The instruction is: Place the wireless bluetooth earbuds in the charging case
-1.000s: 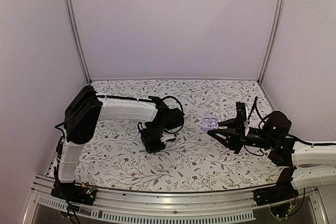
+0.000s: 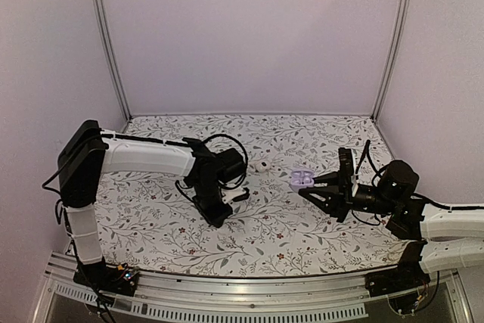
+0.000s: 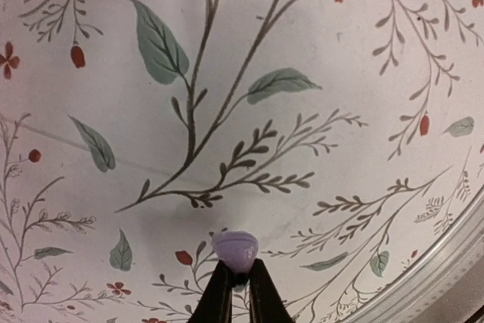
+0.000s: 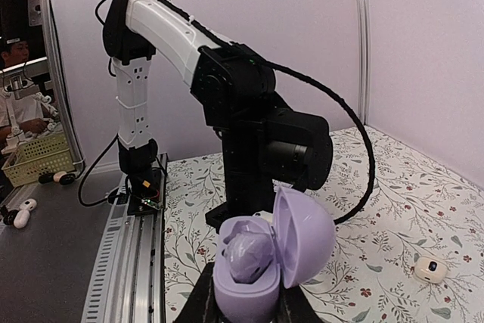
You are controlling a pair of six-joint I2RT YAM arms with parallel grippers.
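Note:
A light-purple earbud sticks up from the fingertips of my left gripper, which is shut on it. The charging case, same purple, has its lid raised; my right gripper is shut on its lower part. Inside the case's base sits a rounded glossy shape, and I cannot tell whether that is an earbud or the inner moulding. From the top view, the case hangs right of centre, well apart from the left gripper, which is lower and to the left. The left earbud is not discernible there.
A small white box with dark marks lies on the patterned table, also seen as a white box behind the gap between the arms. Free tabletop separates the two grippers. A metal rail runs along the front edge.
The left arm has drawn away to the left and slightly toward the front, uncovering the white box. My right arm and the case have stayed in place.

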